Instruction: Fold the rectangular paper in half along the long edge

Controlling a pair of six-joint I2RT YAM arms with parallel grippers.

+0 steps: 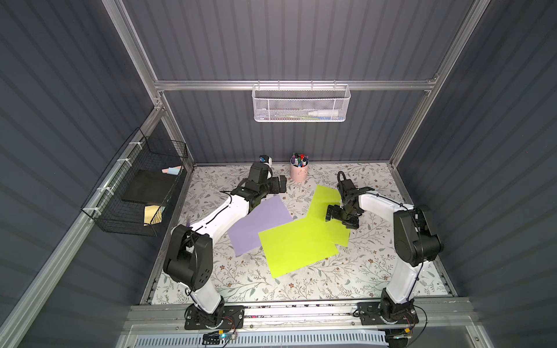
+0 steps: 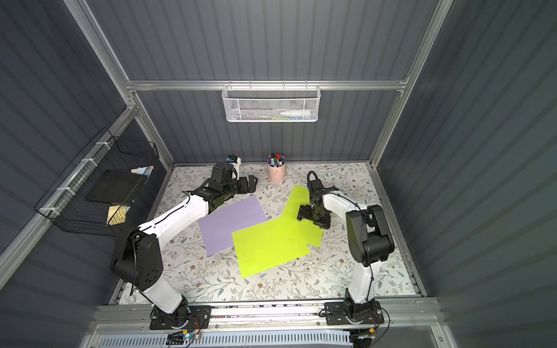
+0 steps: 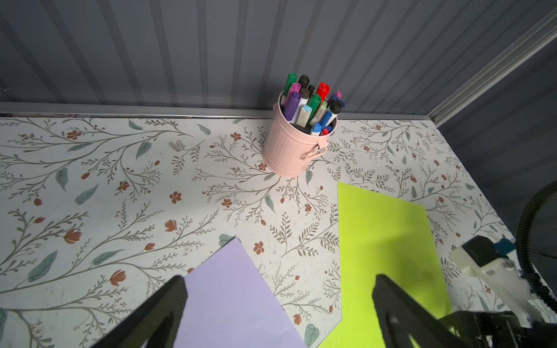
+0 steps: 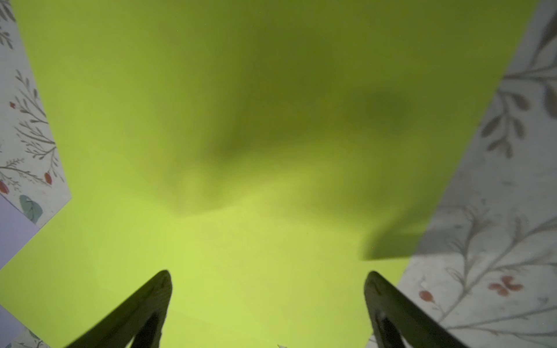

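Note:
Two yellow-green rectangular sheets (image 1: 296, 249) lie flat and overlap, the rear one (image 3: 377, 226) reaching toward the back. A lilac sheet (image 1: 252, 223) lies flat to their left. My left gripper (image 1: 277, 184) hangs open over the back edge of the lilac sheet, holding nothing. My right gripper stands open, low over the rear yellow-green sheet, its shadow on the paper and nothing between its fingers.
A pink cup of markers (image 1: 299, 170) stands at the back centre. A black wire basket (image 1: 139, 197) hangs on the left wall, a white mesh basket (image 1: 300, 104) on the back wall. The table's front strip is clear.

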